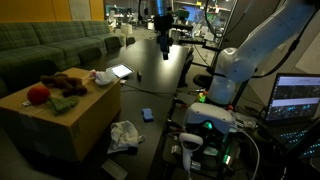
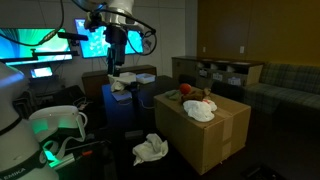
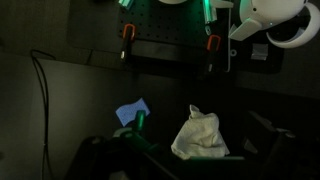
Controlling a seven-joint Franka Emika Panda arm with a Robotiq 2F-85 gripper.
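Note:
My gripper (image 1: 163,44) hangs high above the dark table, pointing down. In the wrist view its dark fingers (image 3: 139,122) stand apart at the lower edge, so it looks open, with nothing seen held. A crumpled white cloth (image 3: 200,135) lies below on the table; in exterior view 2 the same cloth (image 2: 151,149) is in front of the cardboard box (image 2: 207,144). A small blue item (image 3: 132,111) lies to its left in the wrist view. On the box sit a red ball (image 1: 38,94), a brown plush toy (image 1: 66,84) and a white cloth (image 2: 198,110).
Near the arm's base are a perforated metal plate (image 3: 165,22) and a white device (image 3: 262,12). A flat grey item (image 1: 114,170) lies by the table's near edge. A black cable (image 3: 45,105) runs across the table. Bare table surrounds the white cloth.

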